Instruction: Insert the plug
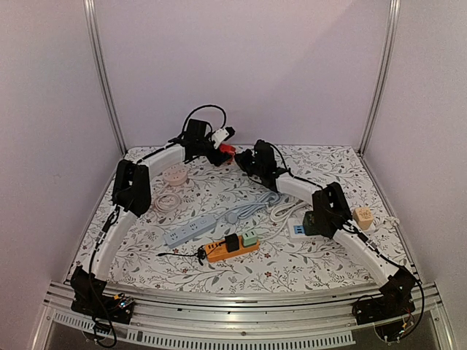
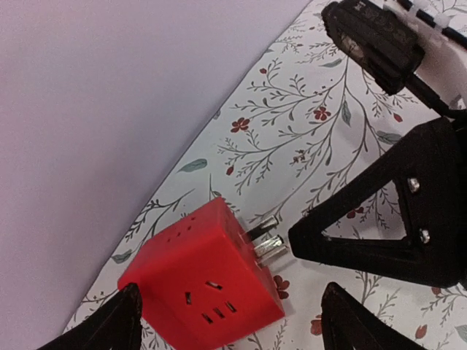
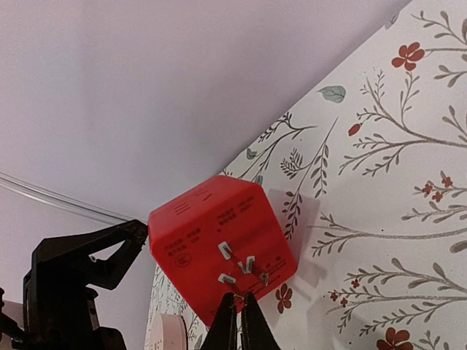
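The red cube-shaped plug (image 1: 227, 149) is at the back of the table, between both grippers. It sits tilted, its metal prongs (image 2: 270, 244) facing the right arm. My left gripper is open, with the plug's far end between its spread fingers. In the right wrist view, one left finger (image 3: 120, 259) lies alongside the red plug (image 3: 222, 240). The fingertips of my right gripper are close together at the prongs, a narrow gap between them. Whether they pinch a prong is unclear. I cannot tell if the plug touches the table.
An orange power strip (image 1: 217, 252) with a black plug and a green plug lies at the front. Behind it are a grey-blue strip (image 1: 179, 234) and coiled cords (image 1: 255, 208). A beige plastic cube (image 1: 363, 216) sits at the right. The back wall stands close behind the grippers.
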